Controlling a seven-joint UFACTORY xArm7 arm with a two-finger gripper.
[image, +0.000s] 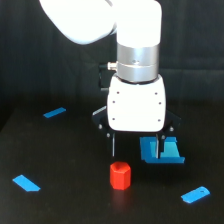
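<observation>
A red six-sided block (120, 176) stands upright on the dark table. Behind and above it in the picture hangs my white gripper (136, 150), pointing down. Its two thin dark fingers (113, 146) are spread apart, with nothing visible between them. The block appears below the left finger and is not between the fingers. A blue square tray or box (174, 158) lies right of the block and farther back, partly hidden by the gripper; what it holds cannot be made out.
Blue tape strips mark the dark surface at the far left (55, 112), near left (26, 183) and near right (195, 195). Open table lies left of the block. A dark curtain (40, 50) hangs behind.
</observation>
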